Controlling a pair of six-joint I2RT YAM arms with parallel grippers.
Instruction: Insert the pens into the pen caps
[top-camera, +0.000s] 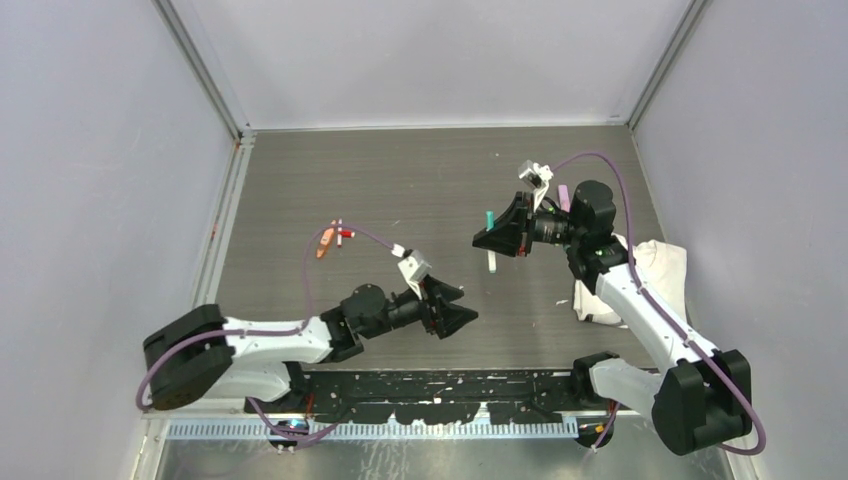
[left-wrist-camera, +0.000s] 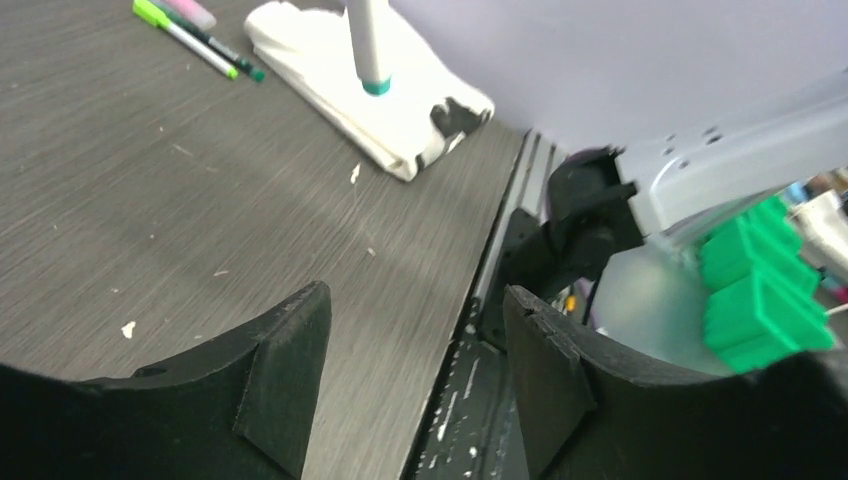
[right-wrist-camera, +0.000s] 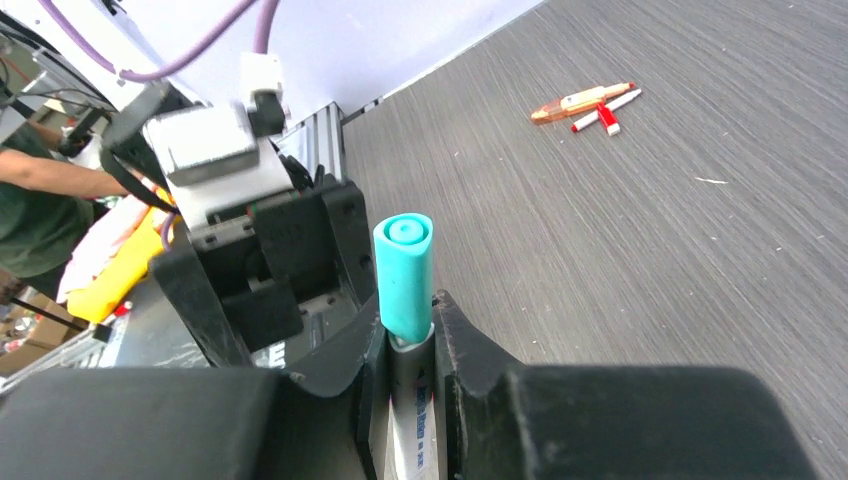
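Observation:
A white marker (right-wrist-camera: 413, 420) with a teal cap (right-wrist-camera: 406, 280) on its end is held by my right gripper (top-camera: 478, 242), which is shut on it. Cap and body stand in line; how deep the cap sits is hard to tell. The marker's teal lower tip (left-wrist-camera: 376, 86) hangs free in the left wrist view. My left gripper (top-camera: 470, 305) is open and empty, apart from the marker, nearer the table's front. On the left side lie an orange pen (top-camera: 326, 240), a white pen (right-wrist-camera: 606, 110) and a red cap (right-wrist-camera: 608, 120).
Lime green (left-wrist-camera: 190, 45) and dark green (left-wrist-camera: 225, 50) pens lie beside a pink object (left-wrist-camera: 192, 12) on the right. A white cloth (top-camera: 655, 275) rests behind the right arm. The middle of the table is mostly clear.

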